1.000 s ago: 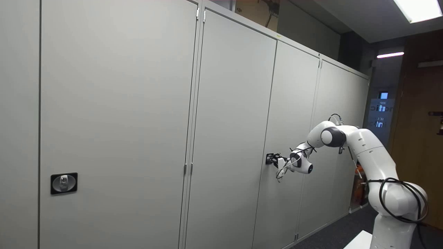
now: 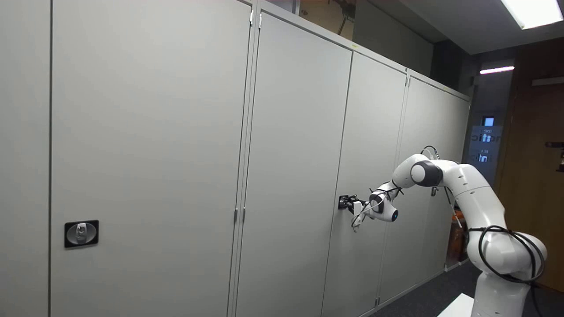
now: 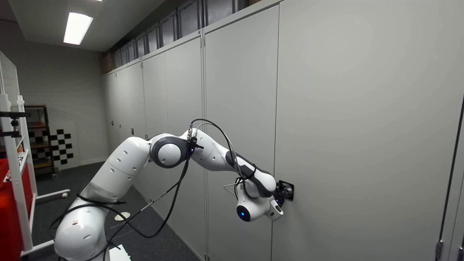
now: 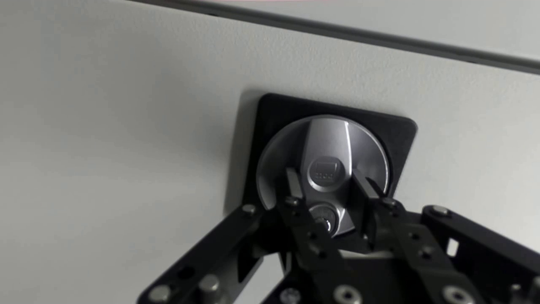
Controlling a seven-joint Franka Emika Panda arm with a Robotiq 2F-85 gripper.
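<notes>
In the wrist view a grey metal cabinet handle (image 4: 329,144) sits in a round recess on a square black plate (image 4: 288,105). One finger of my gripper lies along each side of the handle, so the fingers are shut on it. A keyhole shows at the handle's lower end. Both exterior views show my arm reaching to the same latch, at the edge of a light grey cabinet door (image 3: 369,108). The door is closed, flush with the door beside it.
A long row of closed cabinets fills the wall. Another latch (image 2: 81,233) is on a door at the left in exterior view 1. Cables (image 3: 174,204) hang loosely off my arm. A white stand (image 3: 21,174) is at the far left of exterior view 2; the floor between is mostly clear.
My upper arm has shifted very slightly. The gripper stays at the latch, and the door has not moved.
</notes>
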